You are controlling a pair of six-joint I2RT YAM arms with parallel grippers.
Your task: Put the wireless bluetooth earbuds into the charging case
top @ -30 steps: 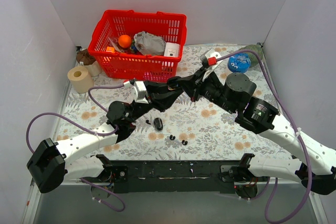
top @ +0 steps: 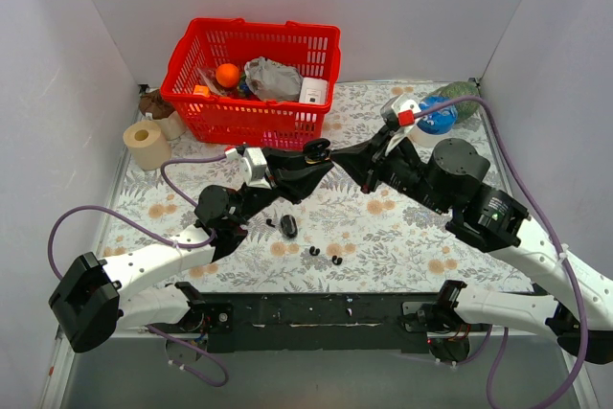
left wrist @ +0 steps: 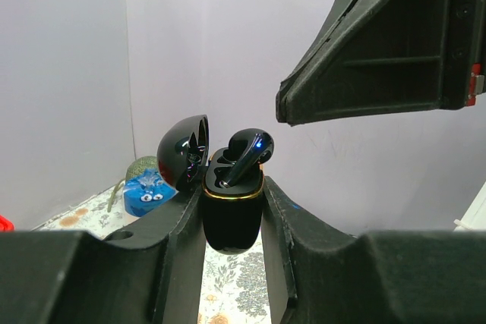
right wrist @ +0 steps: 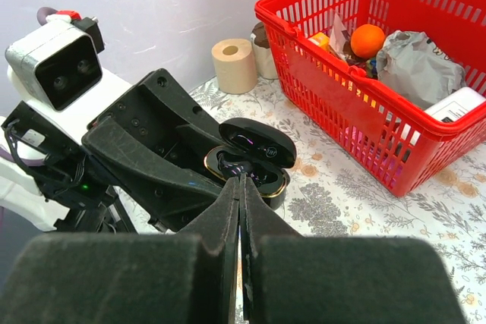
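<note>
My left gripper (top: 305, 171) is shut on the black charging case (left wrist: 232, 221), holding it above the table with its lid (left wrist: 184, 151) raised. A black earbud (left wrist: 247, 155) showing a small blue light sits in the case, its head sticking up above the gold rim and its stem lying at a slant; how deeply it is seated I cannot tell. My right gripper (top: 335, 154) is shut right beside the case, nothing visible between its fingertips. In the right wrist view those tips overlap the near edge of the case (right wrist: 275, 193); contact is unclear.
On the patterned table lie a dark oval object (top: 288, 226) and small black pieces (top: 314, 251), below the held case. A red basket (top: 251, 122) stands behind, a tape roll (top: 147, 145) at left, and a blue-topped container (top: 437, 118) at back right.
My right gripper was over the case; since then it has drawn off slightly to the right. The left arm and case have stayed still.
</note>
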